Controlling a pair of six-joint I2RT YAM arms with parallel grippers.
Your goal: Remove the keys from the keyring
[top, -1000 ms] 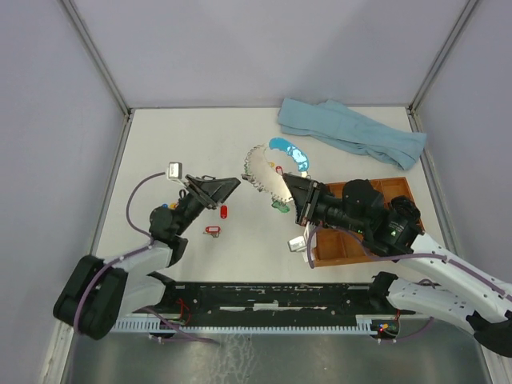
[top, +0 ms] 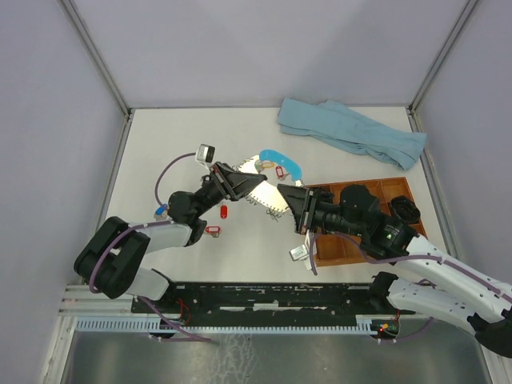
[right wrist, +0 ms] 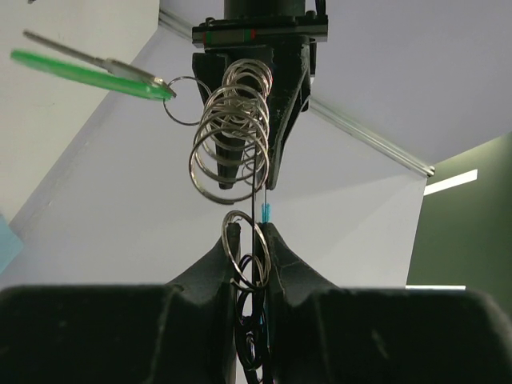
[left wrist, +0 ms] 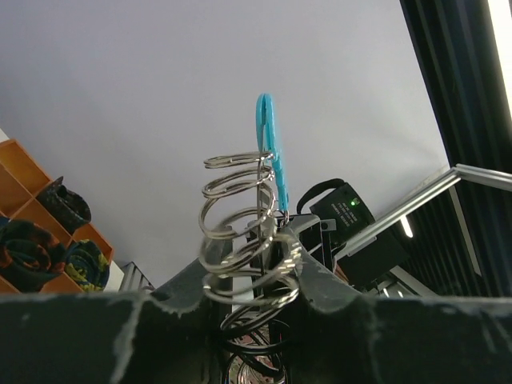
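Observation:
The keyring (top: 266, 194), a flat silver plate with a blue grip and rings along its edge, is held up between my grippers in the top view. My left gripper (top: 254, 178) is shut on the rings, which stack over its fingertips in the left wrist view. My right gripper (top: 286, 192) faces it from the right, shut on the keyring. In the right wrist view, rings (right wrist: 228, 144) hang between both grippers, and a green tag (right wrist: 88, 76) with a silver key sticks out to the left on a small ring.
An orange compartment tray (top: 340, 256) with dark items stands at the right, partly under my right arm. A folded blue cloth (top: 352, 128) lies at the back right. Small red pieces (top: 224, 211) lie on the white table.
My left gripper has moved right and up onto the keyring and is now shut on it. My right gripper has shifted slightly left with the keyring.

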